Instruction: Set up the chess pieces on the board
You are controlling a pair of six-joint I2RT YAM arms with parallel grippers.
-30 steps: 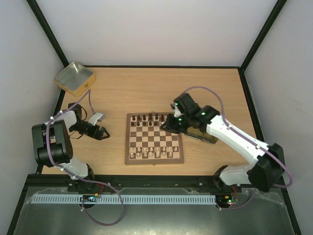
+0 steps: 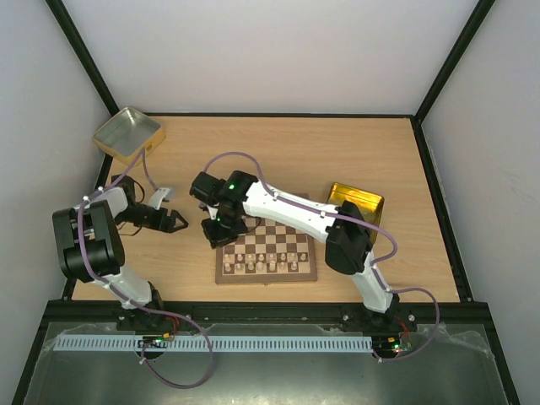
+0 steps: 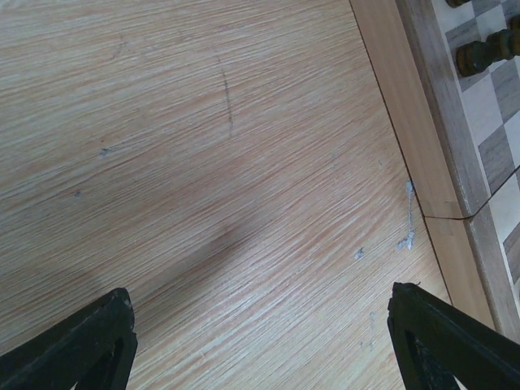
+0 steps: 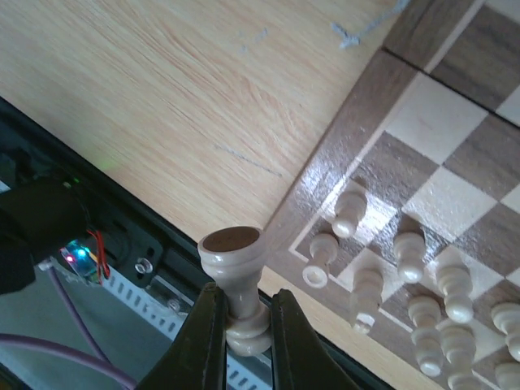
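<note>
The wooden chessboard (image 2: 266, 278) lies at the front middle of the table. White pieces (image 2: 261, 261) fill squares along its near side. In the right wrist view my right gripper is shut on a cream chess piece (image 4: 236, 264), whose round brown end faces the camera. From above, this gripper (image 2: 213, 239) hovers at the board's left edge, and the arm hides much of the far half. Two or more dark pieces (image 3: 479, 55) show at the corner of the left wrist view. My left gripper stands open over bare table, left of the board.
A gold tray (image 2: 369, 201) sits right of the board, partly behind the right arm. An open metal box (image 2: 139, 156) stands at the far left. The back of the table (image 2: 287, 139) is clear.
My right arm has swung left from beside the gold tray, across the board to its left edge. The left gripper has shifted slightly.
</note>
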